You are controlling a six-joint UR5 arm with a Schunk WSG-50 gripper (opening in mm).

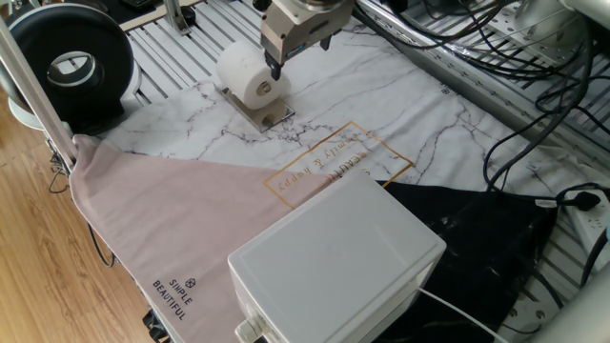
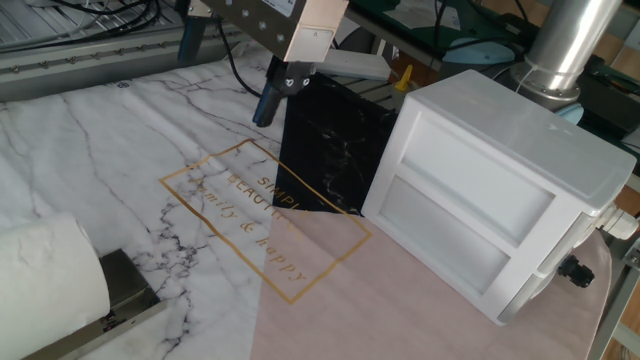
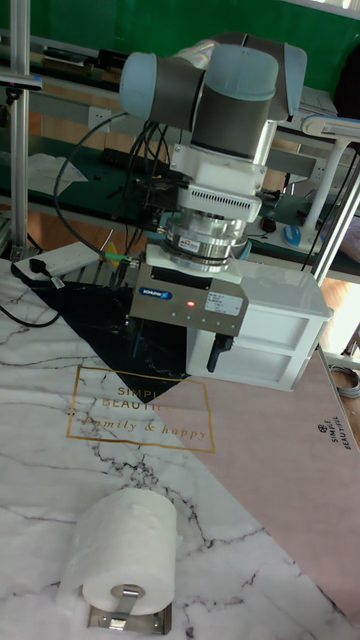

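Note:
My gripper hangs in the air above the marble-patterned cloth, its two fingers wide apart and nothing between them. A white paper roll sits on a metal holder, lying on its side; in exterior view 1 one fingertip appears close in front of it. From exterior view 3, the roll is clearly in the foreground, with the gripper farther back and higher. Exterior view 2 shows the roll at the lower left, well apart from the gripper.
A white box with two drawer fronts stands on the cloth's pink and black part. Cables and a metal rail border one side. A large black spool stands at the table's other edge. Between roll and box the cloth is bare.

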